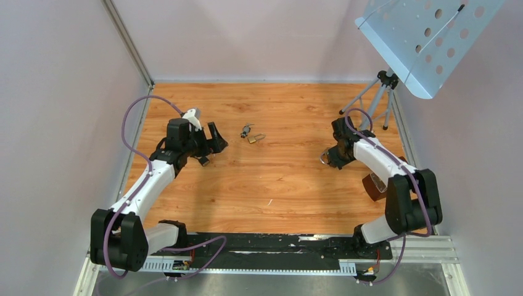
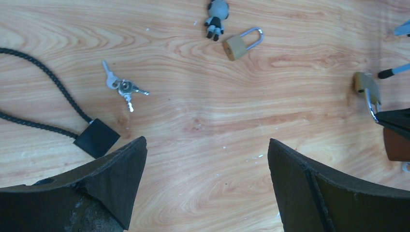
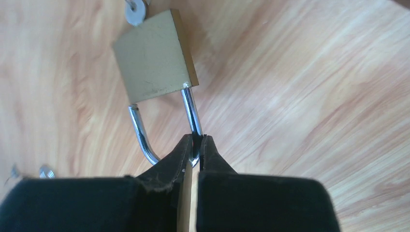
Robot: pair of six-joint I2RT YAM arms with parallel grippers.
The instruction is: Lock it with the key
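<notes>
My right gripper is shut on the shackle of a brass padlock [image 3: 152,58], its fingertips meeting around one steel leg. A round silver key head [image 3: 136,12] shows at the edge of the padlock body opposite the shackle; whether it sits in the keyway cannot be told. I cannot tell either if the shackle's free leg is seated. In the left wrist view this padlock [image 2: 367,88] appears at the far right by the right fingertip. My left gripper stands open and empty above the wood. Beyond it lies a bunch of keys [image 2: 125,87].
A second padlock [image 2: 235,47], its shackle out, lies beside a small blue figure [image 2: 216,19]. A black block [image 2: 96,137] with a dark cord is left of the keys. A brown box [image 1: 374,186] sits under the right arm, and a tripod [image 1: 382,102] stands behind. Mid-table is mostly bare.
</notes>
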